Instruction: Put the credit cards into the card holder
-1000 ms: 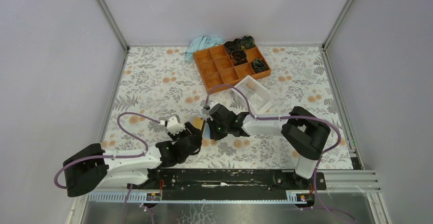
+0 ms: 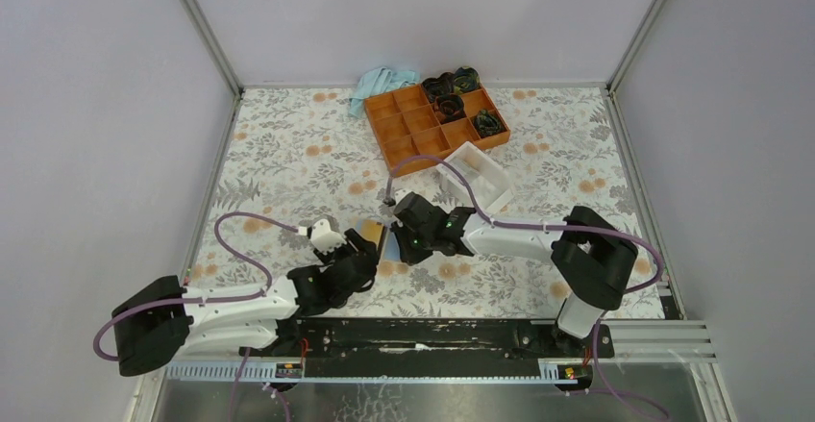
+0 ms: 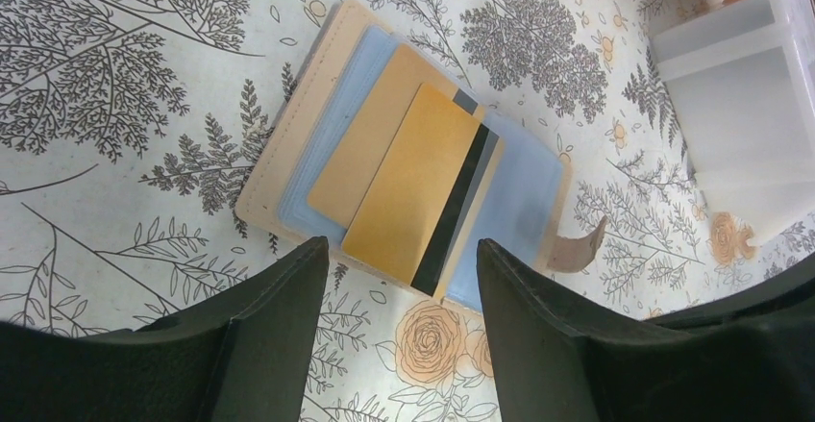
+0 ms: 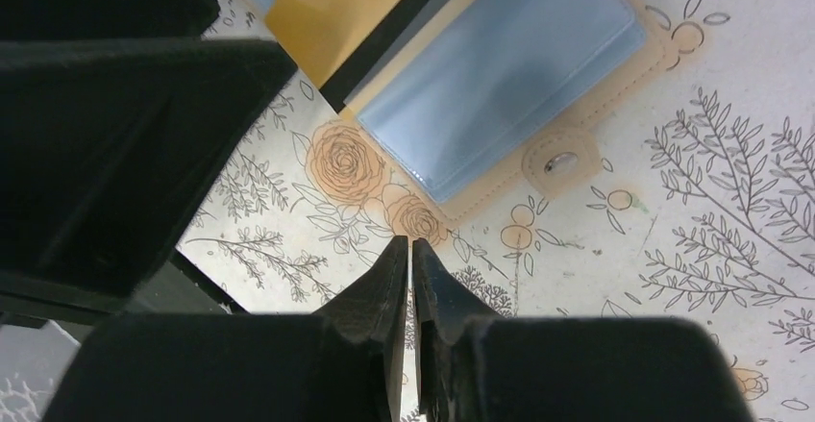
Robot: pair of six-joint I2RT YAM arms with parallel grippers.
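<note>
The tan card holder [image 3: 288,167] lies open on the table with light blue pockets; its snap strap [image 4: 562,162] sticks out at one side. A gold card with a black stripe [image 3: 413,186] lies at the holder's middle, and how deep it sits in a pocket I cannot tell. In the left wrist view my left gripper is open just short of the holder's near edge, its fingers empty. My right gripper has its fingertips almost together, a thin slit between them and nothing held. Its tips point at the table beside the holder's lower corner.
An orange-brown compartment tray [image 2: 408,122] with dark coiled items stands at the back, a blue cloth [image 2: 382,82] beside it. A white bin [image 2: 478,176] is right of the holder. Both grippers stand close together; the table's left side is clear.
The left arm has shifted slightly left and toward the front edge. The right arm's elbow has moved a little to the right and down. The holder looks unmoved.
</note>
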